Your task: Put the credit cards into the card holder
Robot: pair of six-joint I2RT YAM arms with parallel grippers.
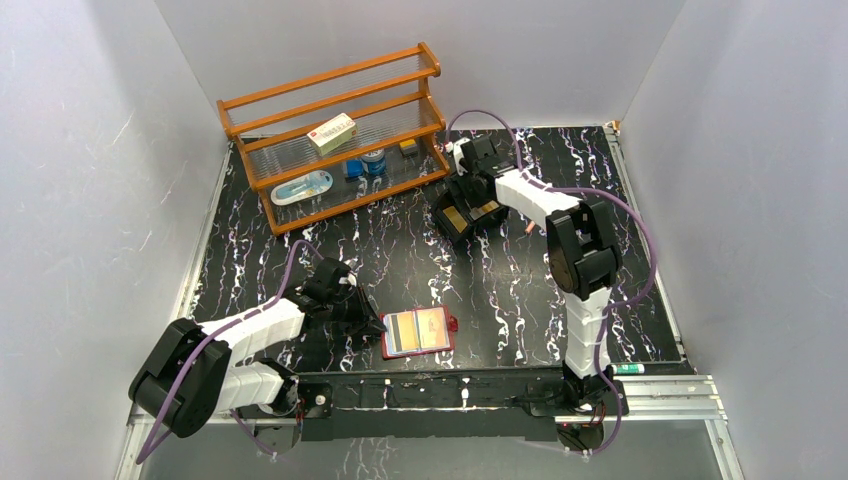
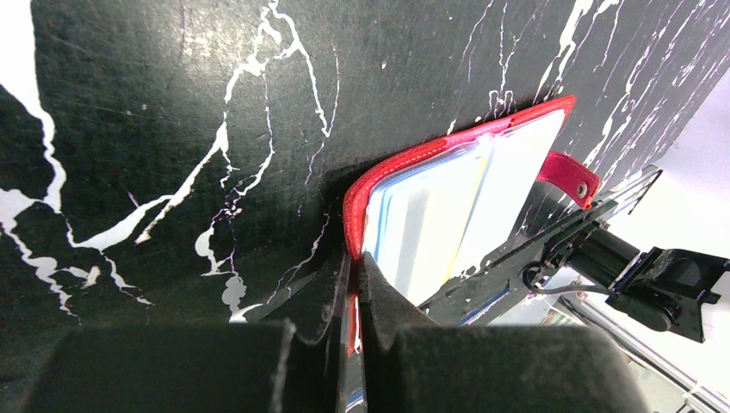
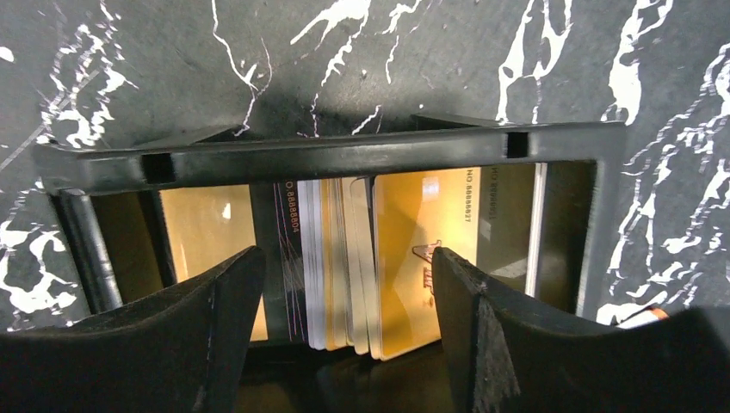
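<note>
The red card holder lies unfolded near the front table edge, with cards in its clear sleeves. At its left edge my left gripper is shut, with the thin red rim showing between its fingers. Farther back, a black box holds several credit cards on edge, among them a gold card and a dark card. My right gripper is open above this box, its fingers spread on either side of the middle cards. Whether the fingertips touch any card cannot be told.
A wooden rack stands at the back left with a carton and small goods on it. A small orange-tipped item lies right of the box. Between box and holder the table is clear.
</note>
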